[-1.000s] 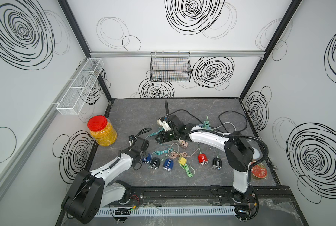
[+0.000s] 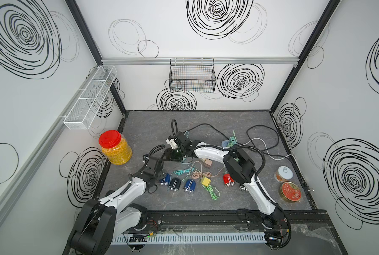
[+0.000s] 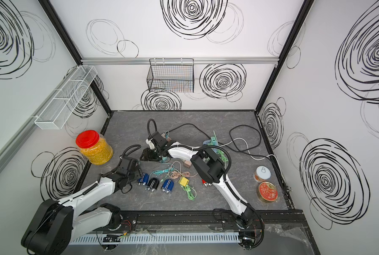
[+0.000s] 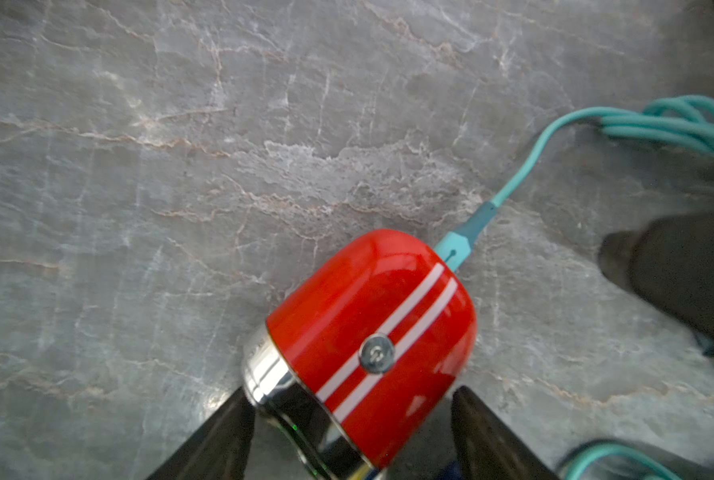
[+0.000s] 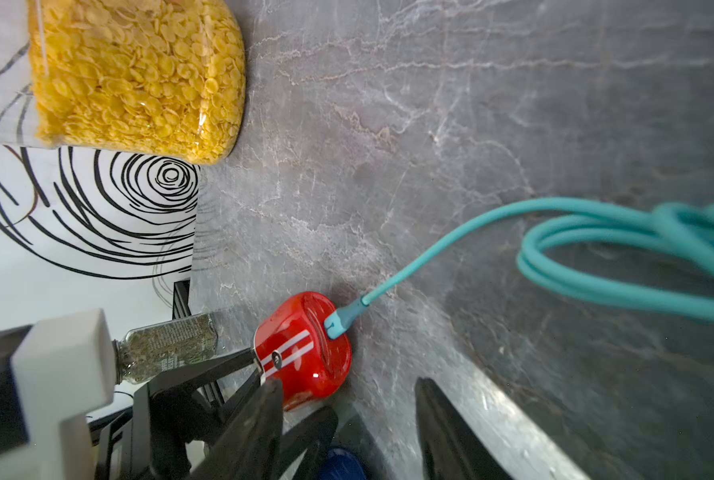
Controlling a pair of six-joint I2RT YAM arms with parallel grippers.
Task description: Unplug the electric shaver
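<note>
The red electric shaver (image 4: 389, 320) has two white stripes, a round button and a chrome head. A teal plug (image 4: 453, 249) sits in its rounded end, and a teal cord (image 5: 433, 244) runs from it to a coiled bundle. My left gripper straddles the shaver near its head, fingers part open; contact is hard to tell. In the right wrist view the shaver (image 5: 297, 348) shows beyond the fingertips of my right gripper, which is open with nothing between its fingers. The top views hide the shaver behind the arms.
Blue (image 2: 190, 185) and black shavers (image 2: 174, 184) lie close to the left gripper, with a yellow block (image 2: 205, 181) and coiled cords nearby. A jar of yellow flakes (image 2: 116, 148) stands at the left. The back left of the table is clear.
My right gripper has moved left, towards the left gripper and the red shaver, its arm now swung over the right-hand shavers. The left arm has shifted only slightly.
</note>
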